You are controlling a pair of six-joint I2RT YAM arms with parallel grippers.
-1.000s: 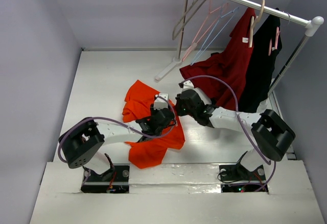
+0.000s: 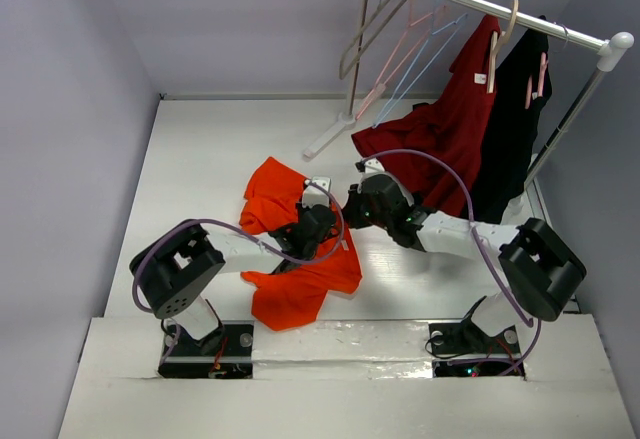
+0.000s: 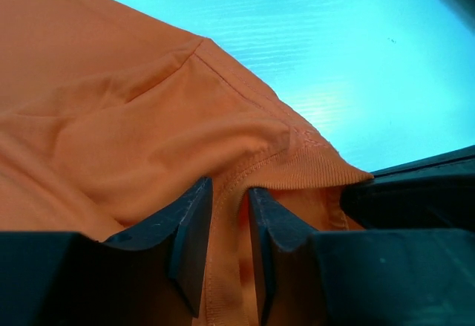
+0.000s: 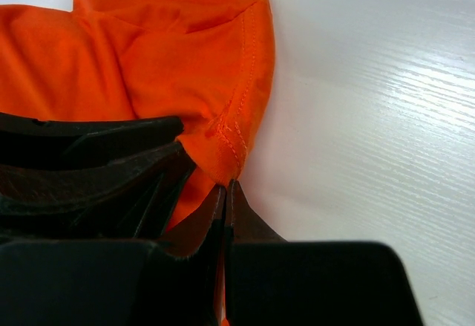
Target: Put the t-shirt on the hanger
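Observation:
The orange-red t-shirt (image 2: 290, 294) lies spread on the white table beneath my left arm. My left gripper is partly open at its neckline, with ribbed collar fabric running between the two fingers and not clamped. From the right, my right gripper is shut on the collar's edge and draws it out to a point, also seen in the left wrist view. Pink (image 2: 390, 59) and blue (image 2: 420, 64) hangers hang empty on the rack beside a grey-beige hanger (image 2: 372, 34). Both arms cover part of the shirt in the top view.
The clothes rack (image 2: 480, 4) stands at the back right. A dark red garment (image 2: 455, 109) and a black one (image 2: 512, 119) hang from it, close behind my right arm. Bare table (image 2: 195, 149) lies to the left of the shirt.
Both arms have shifted slightly, the right gripper a little to the right and the left arm's elbow rightward and up. The shirt's outline looks nearly unchanged.

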